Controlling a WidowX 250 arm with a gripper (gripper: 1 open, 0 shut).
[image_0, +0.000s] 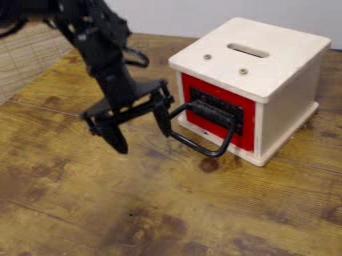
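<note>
A white wooden box stands at the right, with a red front panel holding a black fixture. A black U-shaped handle sticks out from that panel, low and toward the front. My black gripper is open at the left of the box, tilted, its right finger close beside the handle's left end; whether they touch I cannot tell.
The wooden table is bare in front and at the left. A woven mat lies at the upper left edge, and a pale wall is behind the box.
</note>
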